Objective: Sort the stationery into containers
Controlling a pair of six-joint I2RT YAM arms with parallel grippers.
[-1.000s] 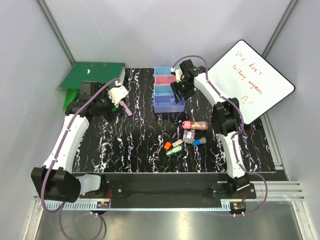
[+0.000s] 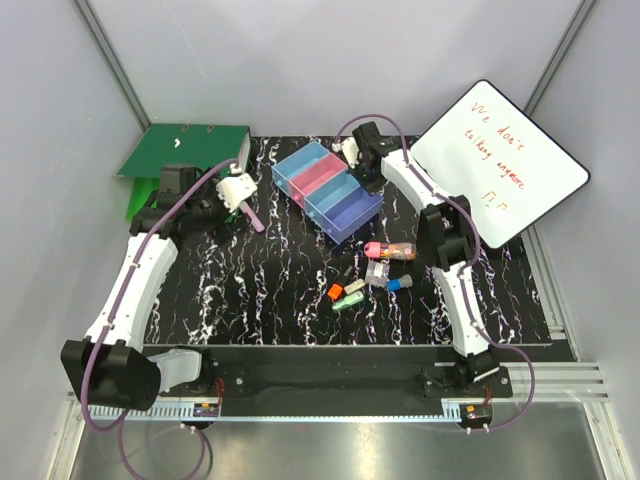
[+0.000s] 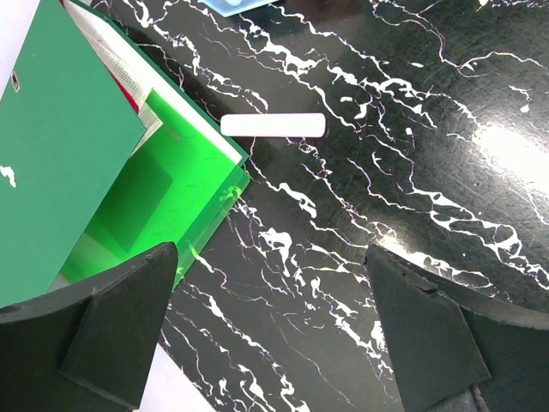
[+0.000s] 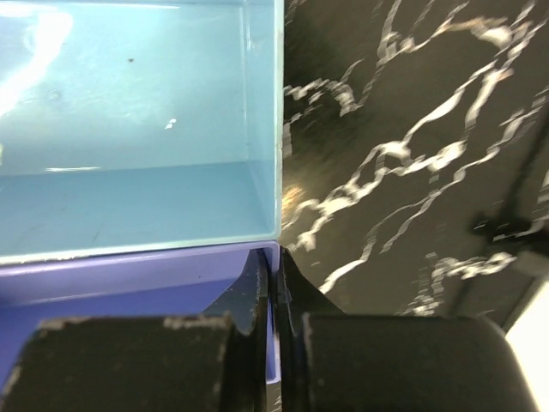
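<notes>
A box row with two light-blue, one pink (image 2: 318, 174) and one blue-purple compartment (image 2: 352, 214) stands slanted at the back centre. At its near right corner my right gripper is shut on the thin wall of the blue-purple compartment, one finger inside and one outside. My left gripper is open and empty, above bare tabletop by the green folder. Front of centre lie a pink-capped bottle (image 2: 390, 250), a clear item (image 2: 377, 273), a blue-ended item (image 2: 399, 283), an orange block (image 2: 335, 292), a pale block (image 2: 355, 286), a green item (image 2: 348, 301) and a small dark item (image 2: 346, 273).
A green folder (image 2: 195, 140) stands at the back left, with a pinkish bar (image 3: 273, 125) lying beside it. The whiteboard (image 2: 500, 165) leans at the right. Left of the loose items, the dark marbled table (image 2: 255, 290) is clear.
The box row has turned from straight to slanted, its near end swinging right and its far end left. The right gripper moved slightly with its corner. The left arm and loose items stay put.
</notes>
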